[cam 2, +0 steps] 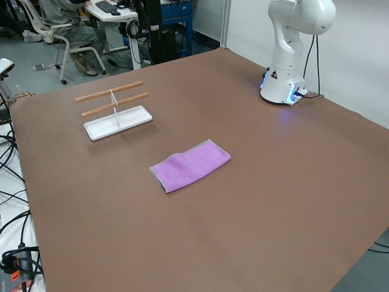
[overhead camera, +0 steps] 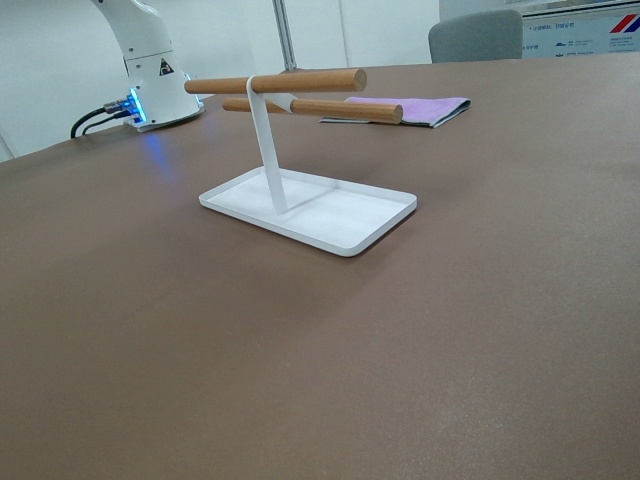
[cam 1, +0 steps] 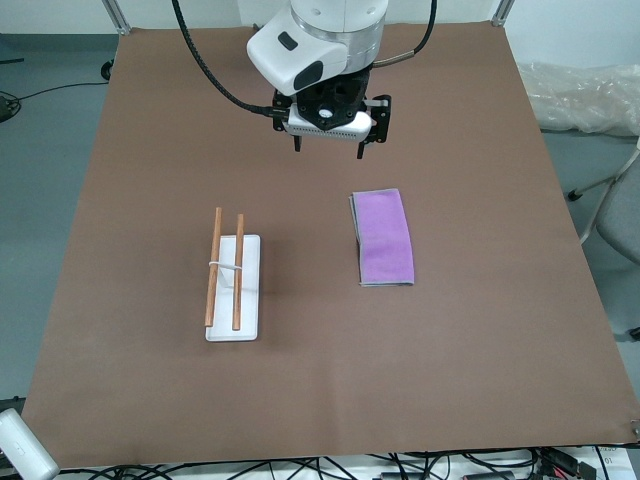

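Observation:
The robot's gripper (cam 1: 329,149) hangs high over the back half of the brown table in the left view, its two black fingers spread apart with nothing seen between them. Below it to the right lies a folded purple cloth (cam 1: 382,238) with grey edging. Left of the cloth stands a rack with a white tray base (cam 1: 225,326) and two wooden bars (cam 2: 115,104) on a white upright. The rack appears in all three views; the gripper itself shows only in the left view.
The brown table (cam 1: 320,370) is otherwise bare. Cables and small equipment run along the near edge in the left view (cam 1: 420,462). A grey chair (cam 1: 625,210) stands beyond the right edge.

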